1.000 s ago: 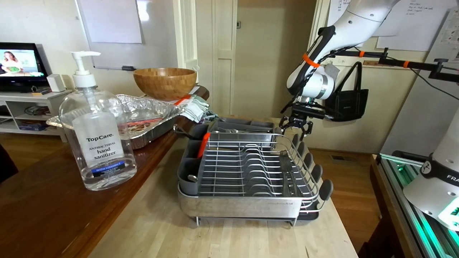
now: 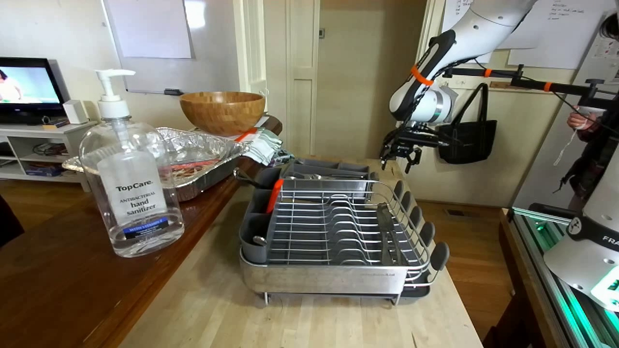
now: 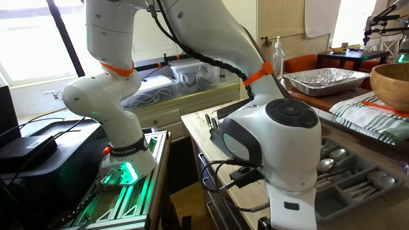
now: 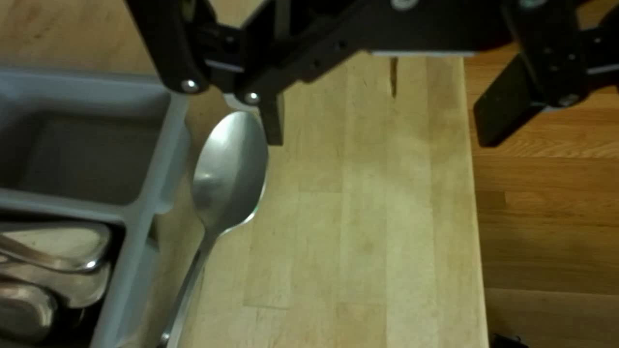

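Observation:
A large metal spoon [image 4: 230, 168] lies on the wooden counter [image 4: 360, 232], close beside the grey cutlery tray [image 4: 148, 168] in the wrist view. My gripper is spread open above the counter, with nothing between its fingers. Its left fingertip appears just to the right of the spoon's bowl, and the other fingertip is over the floor side past the counter's edge. In exterior view 1 the gripper [image 2: 400, 162] hangs behind the dish rack. Exterior view 2 shows the tray [image 3: 326, 220] holding spoons and forks, with the fingers hidden below the arm.
A dish rack [image 2: 325, 281] with cutlery in it fills the middle of the counter. To its left stand a hand sanitizer bottle [image 2: 136, 197], a foil pan [image 2: 200, 188] and a wooden bowl [image 2: 223, 113]. Bare counter lies right of the spoon.
My gripper has risen somewhat, and its tilt differs slightly. A person now shows at the right edge. The rack and the things on the counter look the same.

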